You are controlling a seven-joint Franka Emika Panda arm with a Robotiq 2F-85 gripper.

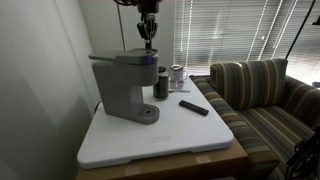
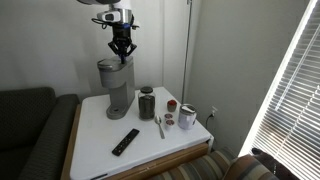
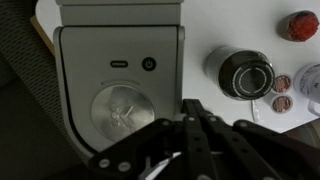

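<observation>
A grey coffee maker stands upright on the white table, its lid shut. In the wrist view its top shows two buttons and a round silver plate. My gripper points down over the coffee maker, at the edge of its top. From the second exterior view, the gripper looks close to the lid; whether it touches cannot be told. The fingertips are together beside the top's right edge in the wrist view, with nothing visible between them.
A dark-lidded jar, a spoon, small red-topped cups and a mug stand or lie right of the coffee maker. A black remote lies towards the front. Bare table surrounds it.
</observation>
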